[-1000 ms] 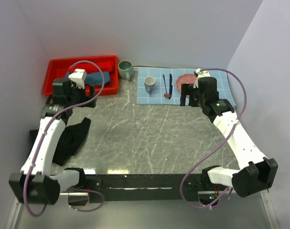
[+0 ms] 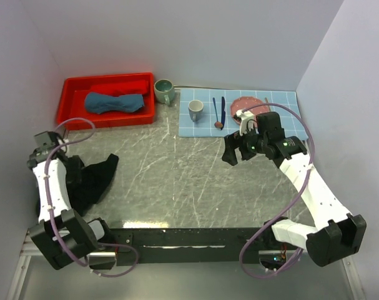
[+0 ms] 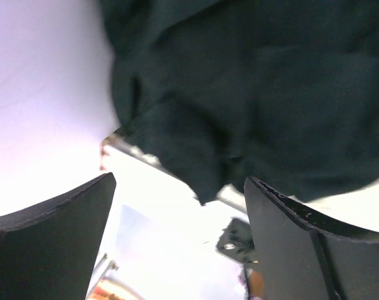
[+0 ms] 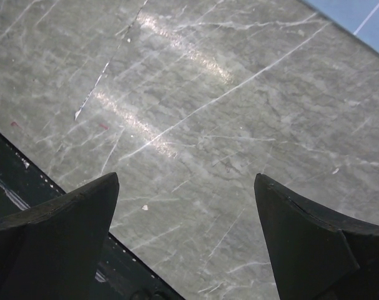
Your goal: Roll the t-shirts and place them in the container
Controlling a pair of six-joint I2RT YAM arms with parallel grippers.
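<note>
A black t-shirt (image 2: 93,185) lies crumpled on the left side of the table, partly covered by my left arm. Above it my left gripper (image 2: 72,167) stands open, and in the left wrist view the dark cloth (image 3: 195,119) spreads beyond the fingers with none of it between them. In the red tray (image 2: 62,111) rest a blue rolled shirt (image 2: 114,103) and a red cloth (image 2: 123,86) behind it. Over the right part of the table my right gripper (image 2: 230,156) is open and empty; only bare tabletop shows between its fingers in the right wrist view.
A green mug (image 2: 164,91) stands beside the tray. On a blue tiled mat (image 2: 189,129) are a white mug (image 2: 195,109), a spoon (image 2: 218,120), a knife (image 2: 223,111) and a pink plate (image 2: 244,105). The middle of the marble table (image 2: 170,175) is clear.
My left arm has come away from the tray, towards the left wall and down over the black shirt. My right gripper has shifted slightly left and towards the front edge.
</note>
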